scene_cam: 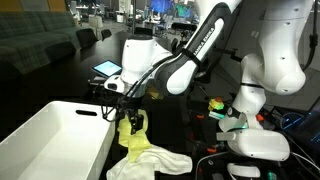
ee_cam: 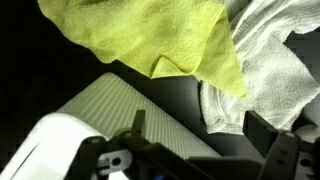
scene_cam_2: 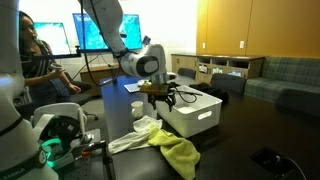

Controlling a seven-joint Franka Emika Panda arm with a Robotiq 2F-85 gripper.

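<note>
A yellow cloth (scene_cam_2: 177, 152) lies crumpled on the dark table, with a white cloth (scene_cam_2: 138, 134) beside it. The white box (scene_cam_2: 196, 112) stands close to both. In exterior view 2 my gripper (scene_cam_2: 161, 98) is over the table beside the box's near side, above the cloths. From the wrist, both cloths show beyond the fingers (ee_cam: 138, 122), the yellow cloth (ee_cam: 150, 35) at the top and the white cloth (ee_cam: 262, 75) at the right. The fingers are wide apart with nothing between them. In exterior view 1 the gripper partly covers the yellow cloth (scene_cam: 133, 140).
A white mug (scene_cam_2: 138, 109) stands on the table near the white cloth. The box wall (ee_cam: 80, 125) lies close below the gripper in the wrist view. Small coloured items (scene_cam: 215, 105) sit at the table's right. The table's far part has a tablet-like device on it.
</note>
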